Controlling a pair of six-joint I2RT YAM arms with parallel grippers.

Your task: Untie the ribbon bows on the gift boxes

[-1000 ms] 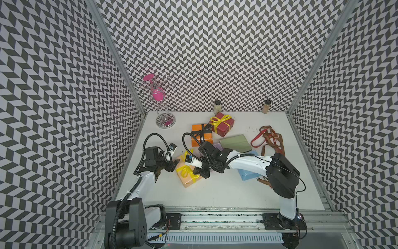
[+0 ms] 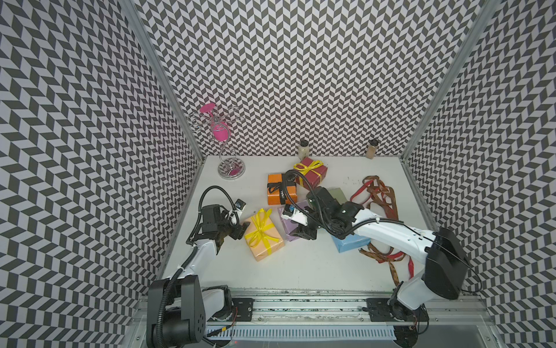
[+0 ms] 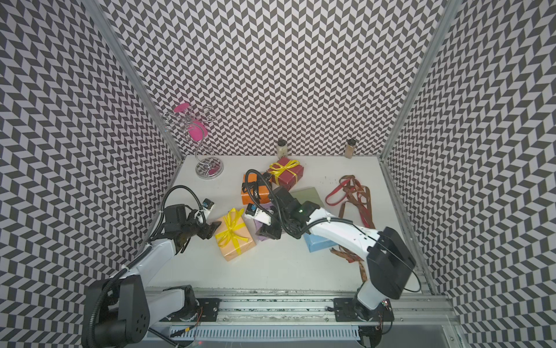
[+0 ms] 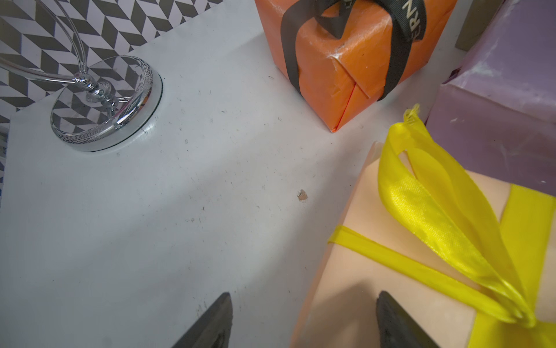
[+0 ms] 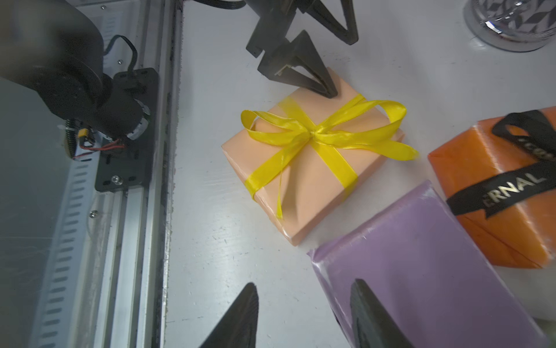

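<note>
The peach gift box lies at the table's middle-left, its yellow ribbon bow tied on top with loops standing up. At its left edge my left gripper stands open, one finger over the box and nothing held. My right gripper is open and empty, over the near edge of the purple box, which has no ribbon. Behind, the orange box carries a black ribbon bow. A dark red box at the back wears a yellow bow.
Blue box and green box lie bare, partly under the right arm. Loose brown and red ribbons spread at the right. A chrome stand and two small jars line the back. Front-left table is clear.
My right arm has moved back to the right, away from the peach box, uncovering its bow, whose loops now stand up. The left arm has stayed put.
</note>
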